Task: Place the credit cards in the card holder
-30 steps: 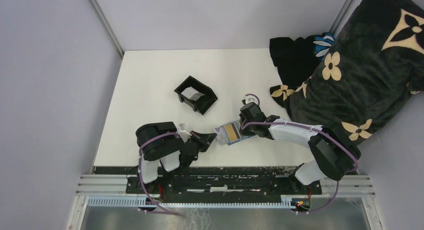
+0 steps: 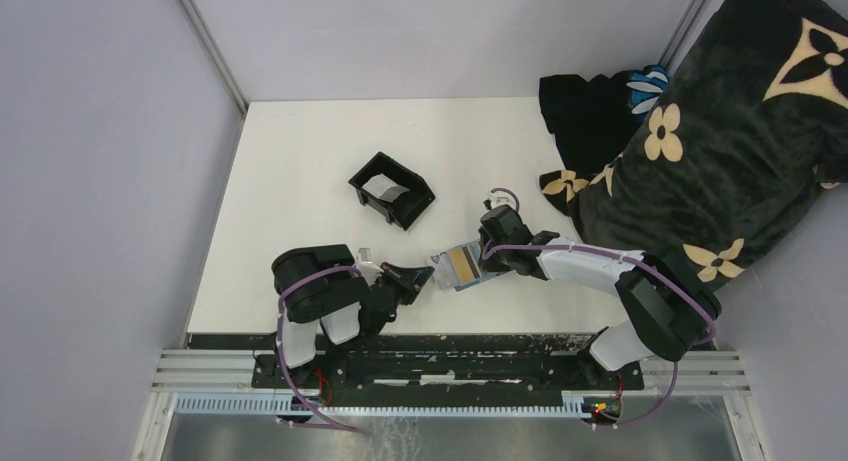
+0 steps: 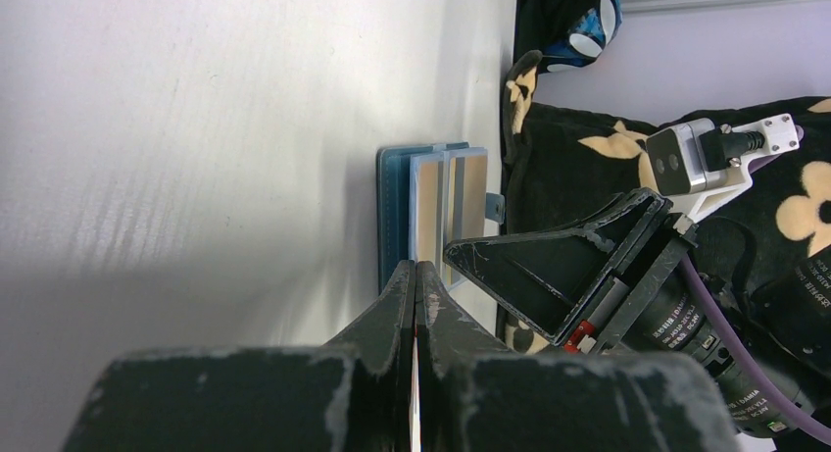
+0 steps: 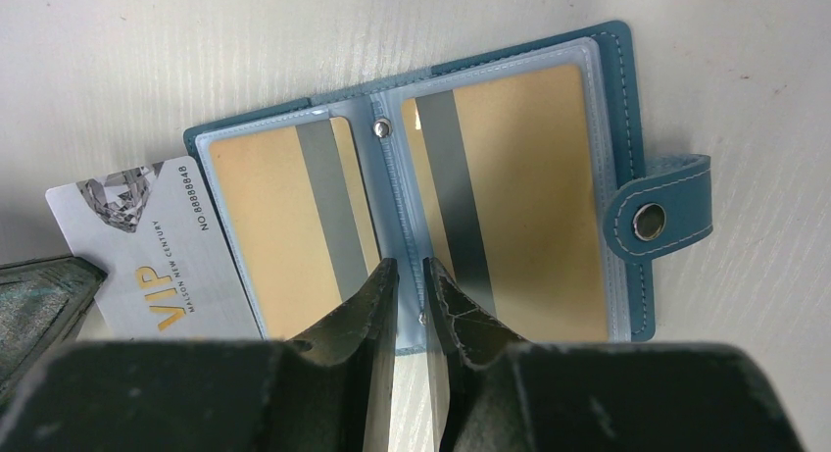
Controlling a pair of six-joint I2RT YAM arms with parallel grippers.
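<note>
The blue card holder point(image 4: 674, 215) lies open and flat on the table, with gold cards point(image 4: 534, 197) showing in its clear sleeves. From its left edge sticks out a silver VIP card point(image 4: 186, 261), partly inside the left sleeve. My left gripper point(image 2: 429, 273) is shut at that side, with no card seen between its fingers; its dark tip shows at the card's lower left in the right wrist view. Over the holder's middle fold is my right gripper, its fingertips a small gap apart with nothing held between them.
A black box point(image 2: 392, 189) with pale cards point(image 2: 384, 188) inside stands behind the left gripper. At the right, a dark flowered cushion point(image 2: 715, 171) and black cloth point(image 2: 585, 121) border the table. The table's left side is clear.
</note>
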